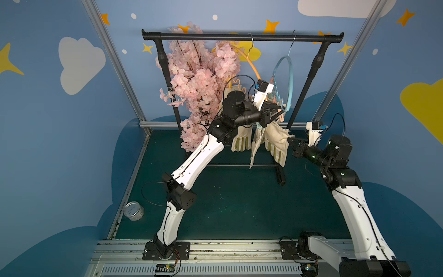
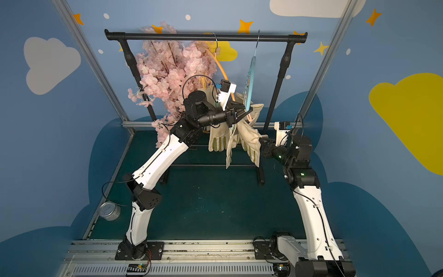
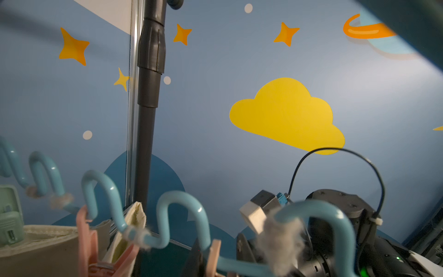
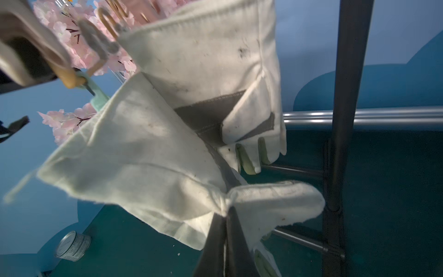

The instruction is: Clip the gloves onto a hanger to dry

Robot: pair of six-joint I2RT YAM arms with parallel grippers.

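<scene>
A blue clip hanger (image 1: 289, 80) and an orange hanger (image 2: 222, 73) hang from the rack, with pale work gloves (image 2: 249, 138) below them. My left gripper (image 1: 276, 113) is shut on something at the bottom of the blue hanger; the left wrist view shows its wavy bar with pink clips (image 3: 83, 240) and a green clip (image 3: 11, 226), the fingertips mostly hidden. My right gripper is shut on the cloth of a glove (image 4: 147, 152), which is drawn out toward it; a second glove (image 4: 207, 55) hangs behind.
Pink blossom branches (image 1: 198, 78) fill the rack's left side. The black rack's posts (image 1: 309, 73) stand either side. A tin can (image 1: 133, 210) sits at the front left; the middle floor is clear.
</scene>
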